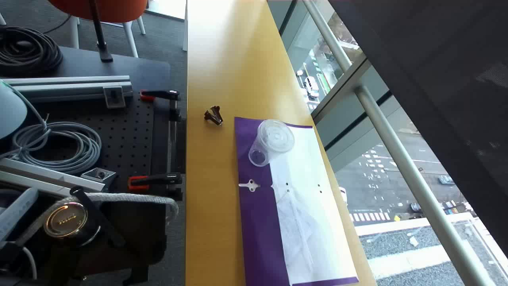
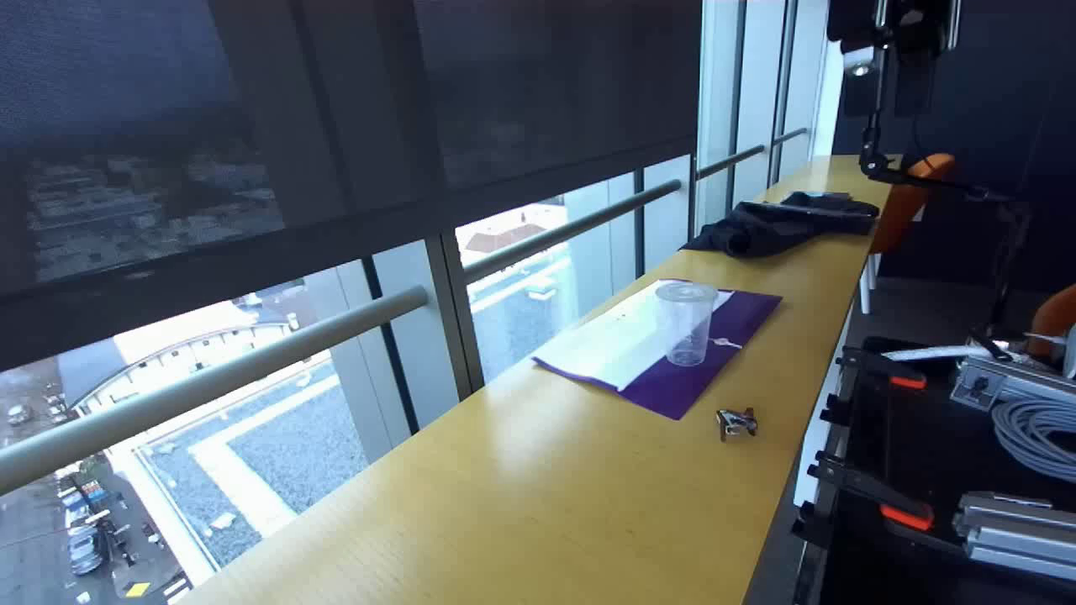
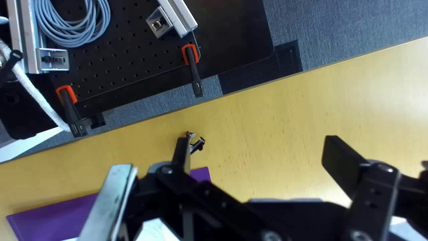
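Note:
My gripper is wide open above the wooden counter, with nothing between its fingers. A small dark staple remover (image 1: 214,115) lies on the counter near the edge facing the black workbench; in the wrist view the staple remover (image 3: 196,144) shows just beside the left finger, partly behind it. A clear plastic cup (image 1: 272,142) with a lid stands upright on a purple-and-white folder (image 1: 259,224). In the second exterior view the cup (image 2: 688,323) is also upright. The gripper hides the cup in the wrist view. Neither exterior view clearly shows the gripper.
The black perforated workbench (image 1: 128,124), with clamps and a coiled grey cable (image 1: 62,147), adjoins the counter across a gap. Windows and a metal rail (image 2: 232,378) line the other side. Dark cloth (image 2: 777,223) lies farther along. Much of the counter is bare.

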